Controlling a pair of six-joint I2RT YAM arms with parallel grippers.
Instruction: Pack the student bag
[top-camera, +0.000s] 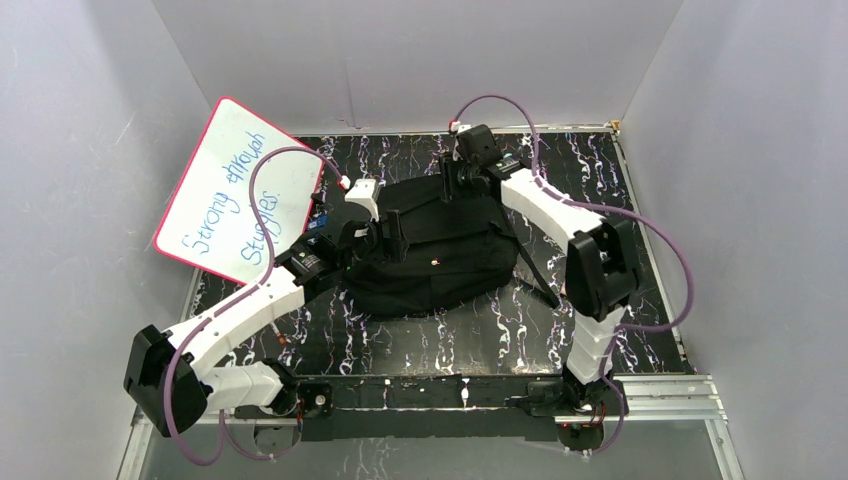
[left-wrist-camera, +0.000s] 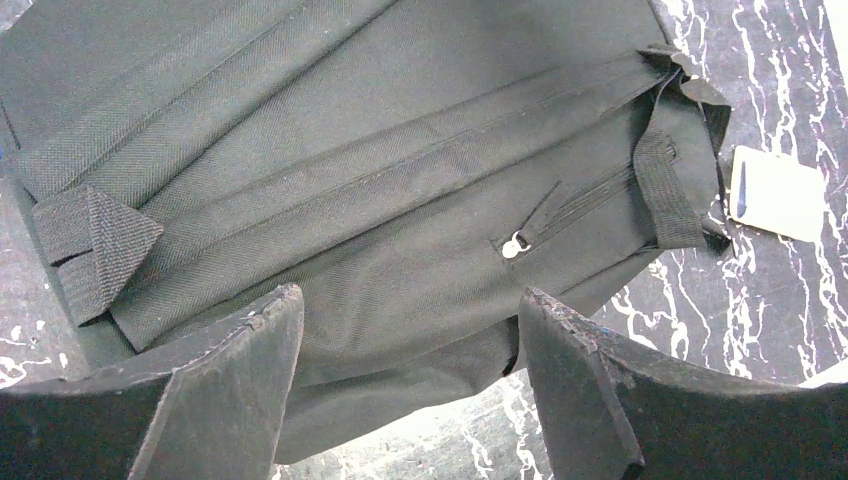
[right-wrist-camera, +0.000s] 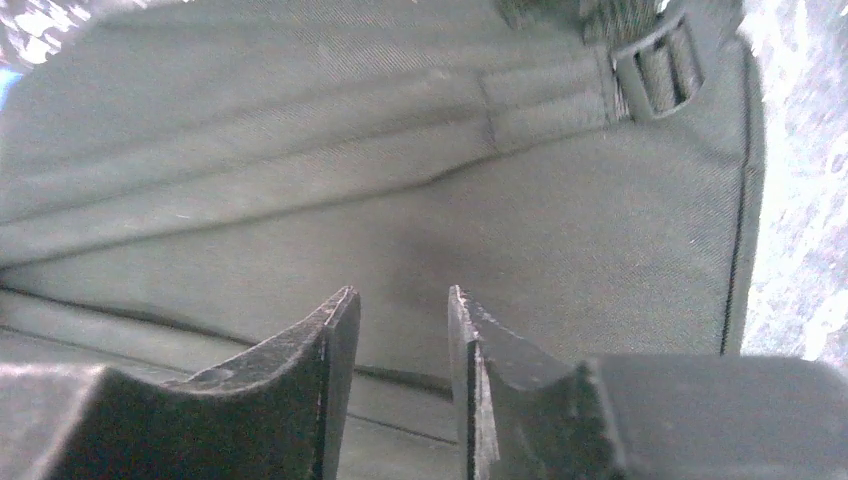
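A black bag (top-camera: 440, 265) lies flat in the middle of the table, its straps uppermost. Above its left half hangs my left gripper (top-camera: 395, 237), open and empty. In the left wrist view the bag's front pocket shows a small zip pull (left-wrist-camera: 513, 246), and the open left gripper is over the bag's lower edge. My right gripper (top-camera: 449, 176) is over the bag's far end. The right wrist view has the right gripper part open above bare fabric, nothing between its fingers; a strap with a buckle (right-wrist-camera: 660, 68) lies beyond it.
A whiteboard (top-camera: 240, 190) with handwriting leans at the left. Partly hidden by the left arm is a blue object (top-camera: 318, 220). A white, card-like item (left-wrist-camera: 776, 193) rests right of the bag. The table's front strip is mostly clear.
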